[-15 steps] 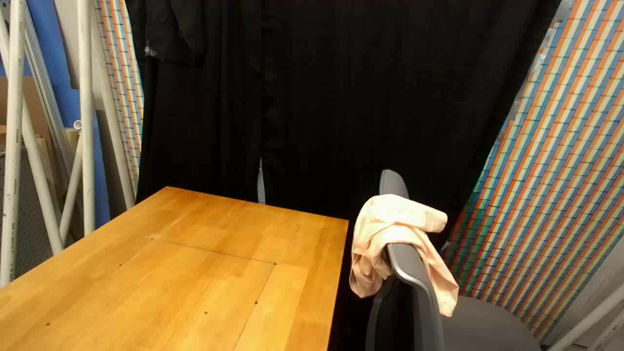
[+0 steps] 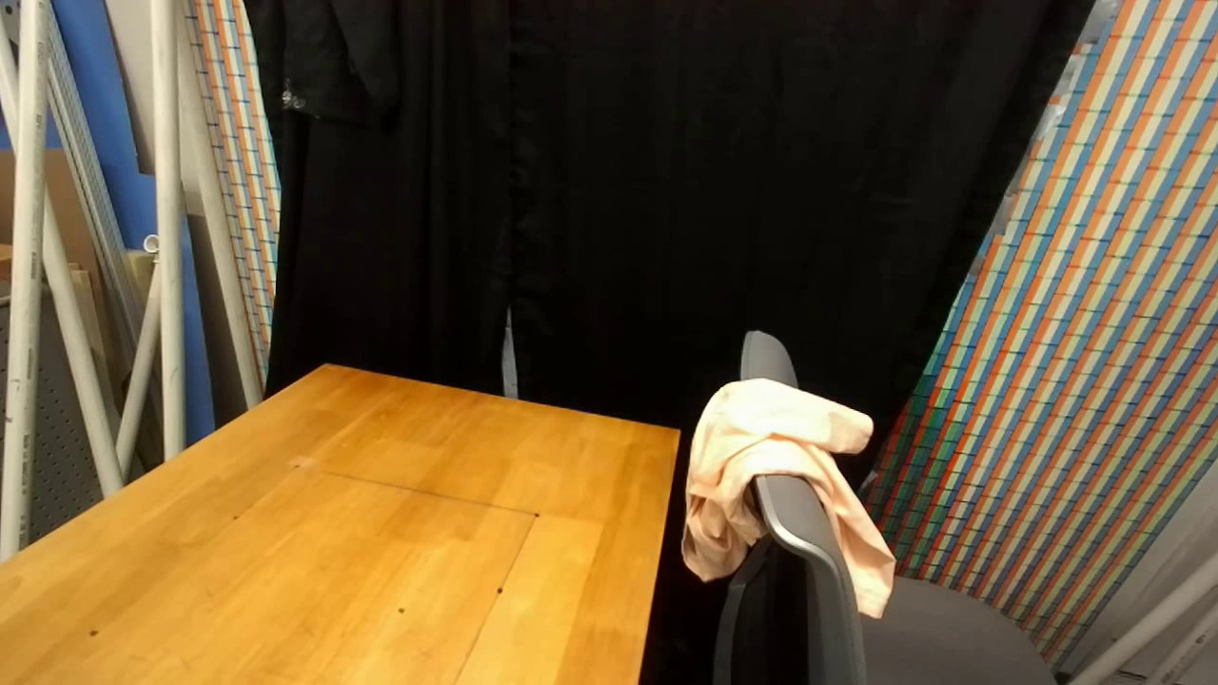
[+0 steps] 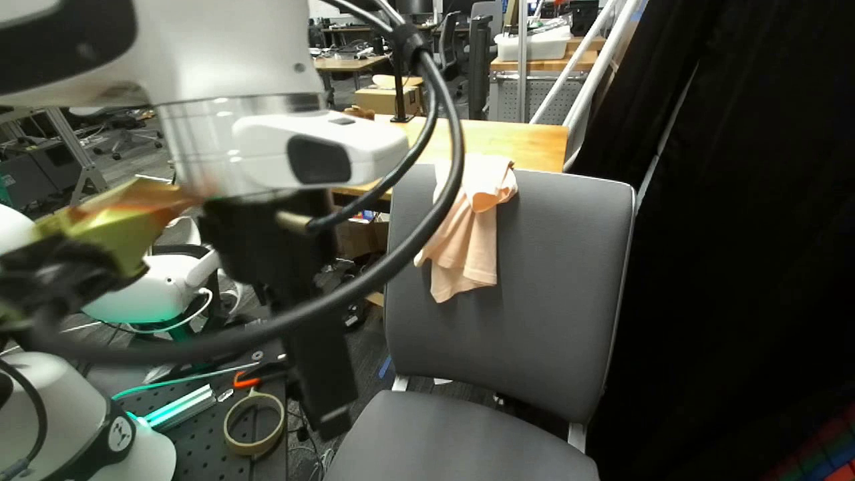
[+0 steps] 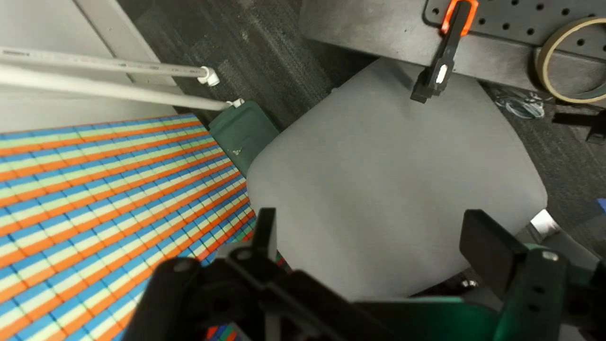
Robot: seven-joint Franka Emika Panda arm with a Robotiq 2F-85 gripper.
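Note:
A peach cloth (image 2: 776,440) hangs draped over the top of a grey chair's backrest (image 3: 553,280), falling down both sides. In exterior view 2 the cloth (image 3: 469,240) hangs at the backrest's upper left, apart from my arm. My gripper stands open in the wrist view, its black fingers wide apart and nothing between them. Below it lies the bare grey chair seat (image 4: 386,170). The black gripper body (image 3: 296,321) appears blurred in exterior view 2, left of the chair. The cloth is outside the wrist view, and my arm does not show in exterior view 1.
A bare wooden table (image 2: 434,514) stands behind the chair. A tape roll (image 3: 254,423) and an orange-handled clamp (image 4: 449,48) are at the perforated base plate's edge. Black curtain (image 2: 685,205) and a striped panel (image 4: 113,210) flank the chair. A cable (image 3: 449,192) loops off my arm.

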